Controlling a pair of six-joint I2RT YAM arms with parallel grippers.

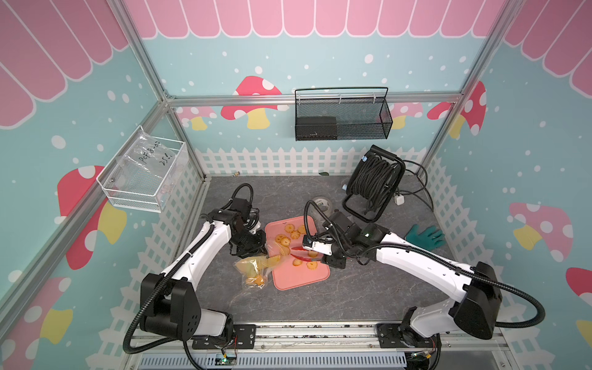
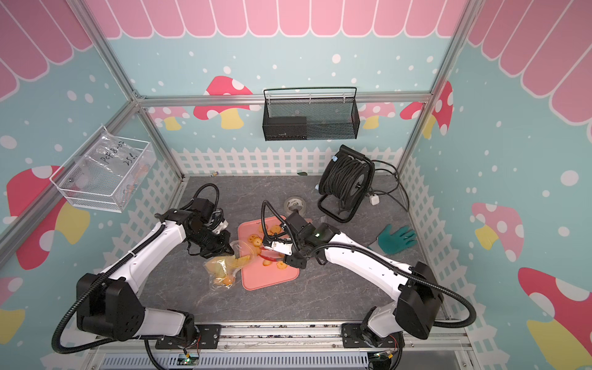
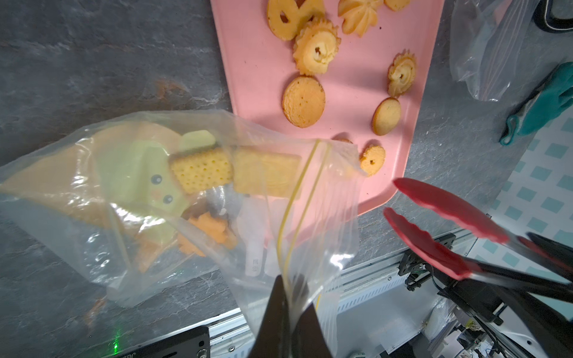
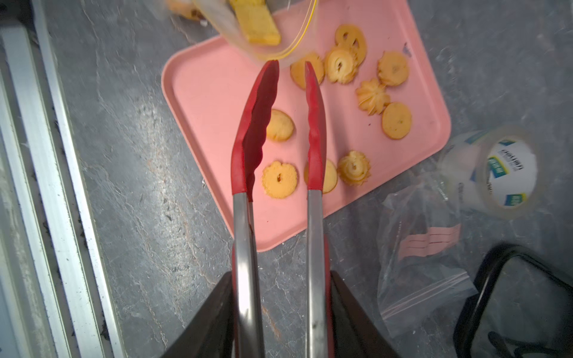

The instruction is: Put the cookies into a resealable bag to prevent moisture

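A clear resealable bag [image 3: 131,238] with a yellow seal line lies left of and partly over a pink tray [image 3: 256,77]. Inside it are yellow crackers [image 3: 203,170] and an orange cookie [image 3: 209,232]. My left gripper is shut on the edge of the bag's mouth. Several round cookies [image 4: 280,180] remain spread on the tray. My right gripper holds red-tipped tongs [image 4: 253,137] between its fingers. The tongs' tips stand apart over the tray, near the bag's open mouth, with no cookie visibly pinched between them.
Another clear bag [image 4: 411,280] lies beside the tray, near a tape roll [image 4: 513,173]. A cable reel [image 1: 373,185] stands at the back right and a teal glove [image 1: 425,236] lies at the right. The front counter is mostly clear.
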